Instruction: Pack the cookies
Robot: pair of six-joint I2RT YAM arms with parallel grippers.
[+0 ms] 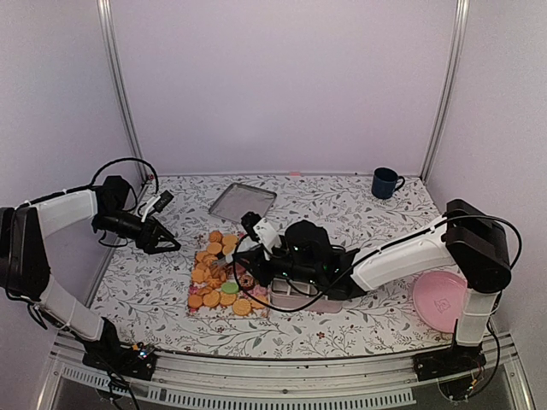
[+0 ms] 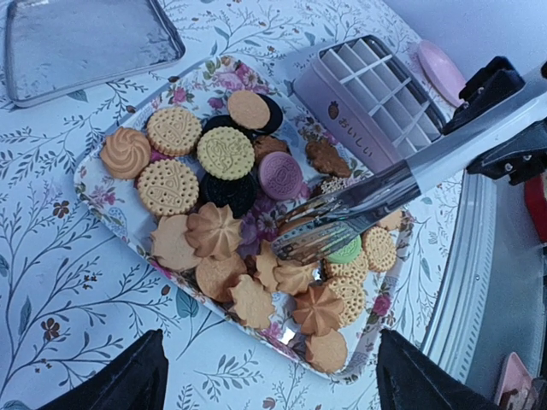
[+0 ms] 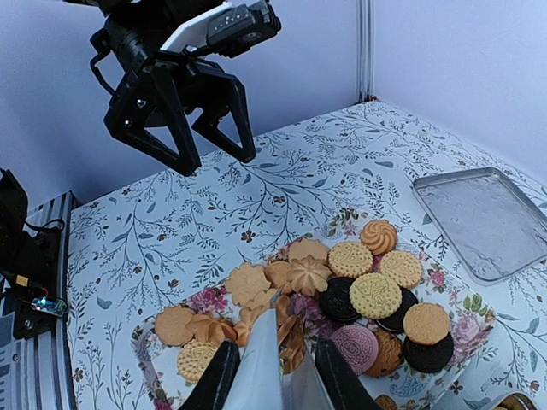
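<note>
A floral tray (image 2: 94, 184) holds many assorted cookies: tan, dark, purple (image 3: 355, 348) and green (image 2: 344, 250). My right gripper (image 1: 249, 261) holds metal tongs (image 2: 410, 179), whose tips lie low over the cookies at the tray's middle; whether they pinch a cookie is unclear. My left gripper (image 1: 161, 243) hangs over bare table left of the tray, open, with nothing between its fingers. A sectioned pink box (image 2: 350, 128) stands beside the tray, partly hidden by the right arm in the top view.
An empty metal tray (image 1: 242, 203) lies behind the cookies. A dark mug (image 1: 384, 183) stands at back right, a pink plate (image 1: 440, 301) at front right. The back middle is clear.
</note>
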